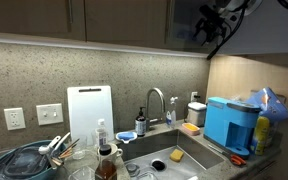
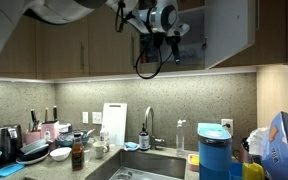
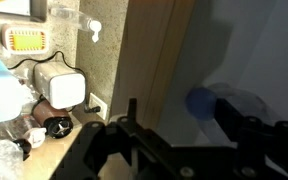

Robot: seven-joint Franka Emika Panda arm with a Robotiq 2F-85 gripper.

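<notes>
My gripper [image 1: 206, 32] is high up at the wall cabinet, well above the counter. In exterior view 2, the gripper [image 2: 174, 48] is at the cabinet opening, beside the swung-out door [image 2: 232, 30]. The wrist view shows the dark fingers of the gripper apart, with a gap between them. Close to the right finger is a blurred, pale, see-through object [image 3: 252, 104] with a round blue end [image 3: 200, 103]. Whether a finger touches it, I cannot tell.
Below are the sink [image 1: 169, 160], the faucet [image 1: 151, 97] and a blue coffee maker. A dish rack [image 1: 22, 162], cups and bottles fill the left counter. A wooden cabinet edge [image 3: 164, 55] runs close beside the gripper.
</notes>
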